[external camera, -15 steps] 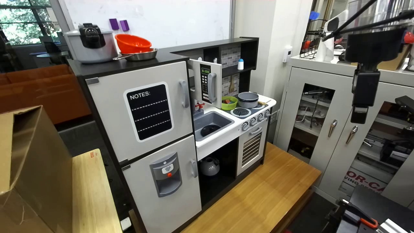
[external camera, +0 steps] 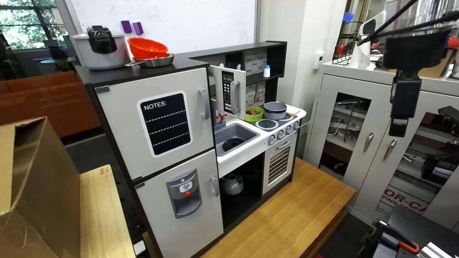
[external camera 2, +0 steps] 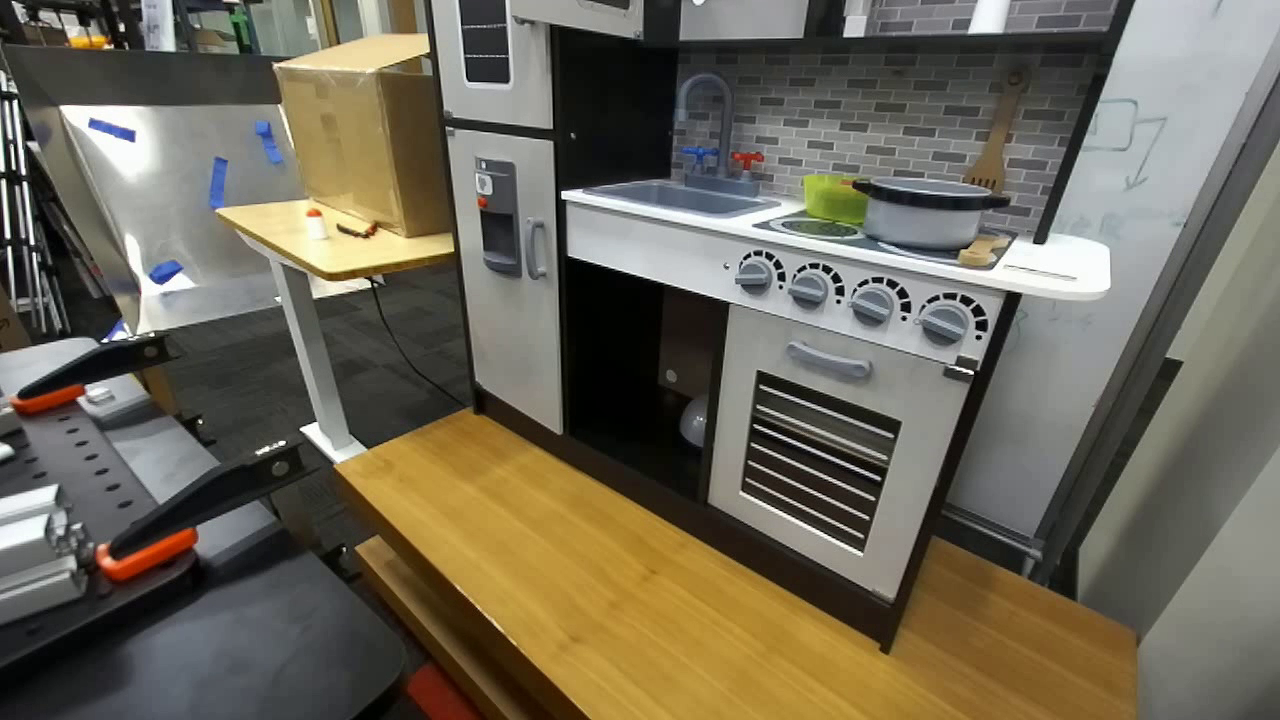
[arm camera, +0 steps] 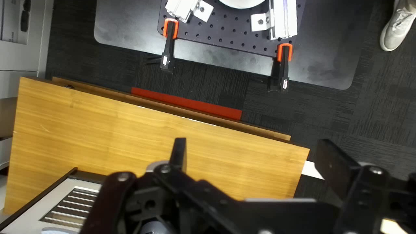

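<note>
My gripper spreads wide in the wrist view, its two black fingers far apart with the wooden platform, the floor, a black table with orange clamps and part of the toy kitchen showing below. In exterior view 1 the gripper [external camera: 400, 124] hangs at the upper right, well away from the toy kitchen. That kitchen has a grey fridge [external camera: 161, 107], a microwave door [external camera: 230, 92] standing ajar, a sink [external camera: 236, 137] with a dark round item in it, and a stove. On the stove are a grey pot [external camera: 275, 112] and a green bowl [external camera: 254, 114] with small pieces inside. A kettle [external camera: 232, 184] sits in the open lower compartment.
On top of the fridge stand a large grey pot [external camera: 101, 51], an orange colander [external camera: 147, 48] and a metal pan [external camera: 155, 62]. A cardboard box [external camera 2: 366, 138] rests on a side table. The wooden platform [external camera 2: 624, 546] before the kitchen is clear.
</note>
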